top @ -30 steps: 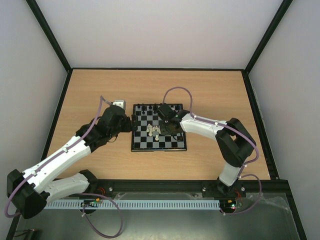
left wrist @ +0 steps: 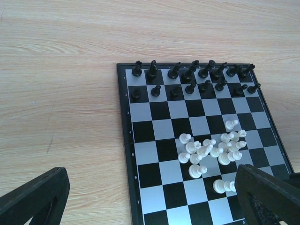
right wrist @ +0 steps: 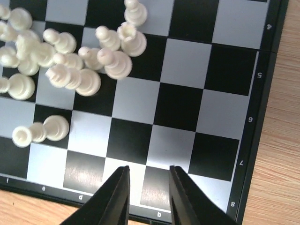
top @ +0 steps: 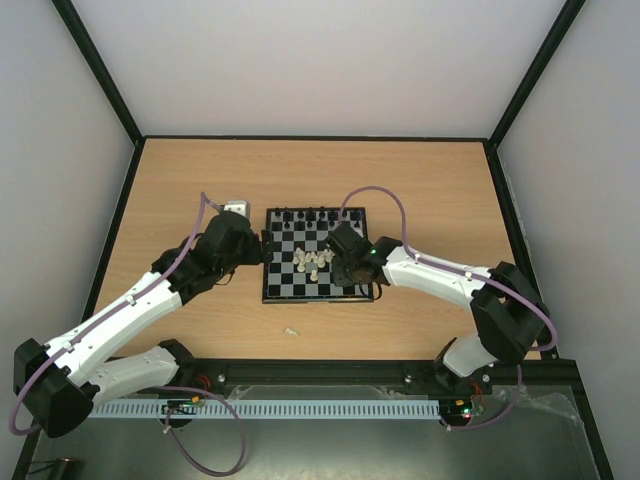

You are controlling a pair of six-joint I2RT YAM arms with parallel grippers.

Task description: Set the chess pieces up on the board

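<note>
On the chessboard (left wrist: 162, 211), black pieces (left wrist: 174, 71) stand in two rows along the far edge. White pieces (left wrist: 193, 147) crowd together around the middle, with one tall white piece (right wrist: 56, 127) apart, closer to the front edge. A small pale piece (top: 291, 331) lies on bare wood in front of the board. My right gripper is open over the board's front right part, only squares showing between its fingers. My left gripper stands wide open and empty by the board's left edge; its fingers (left wrist: 44, 199) frame the view.
Bare wooden table (top: 420, 330) surrounds the board on every side. The right arm (top: 430, 275) reaches across the board's right side in the top view. Squares right of the white cluster are vacant in the right wrist view.
My right gripper has moved right and toward the front. A pale piece now lies on the table before the board.
</note>
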